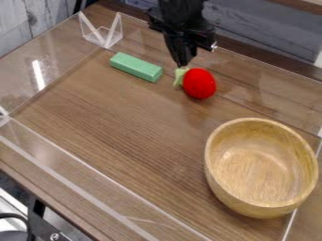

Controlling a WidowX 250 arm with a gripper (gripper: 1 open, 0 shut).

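My black gripper (180,44) hangs at the top centre, raised above and behind a round red object (198,83); whether its fingers are open or shut is unclear. A small light green piece lies at the red object's left side, partly hidden. A green rectangular block (136,67) lies to the left.
A large tan bowl (259,193) fills the lower right. Clear plastic pieces sit at the top left and left edge. The middle and lower left of the wooden table (113,132) are clear.
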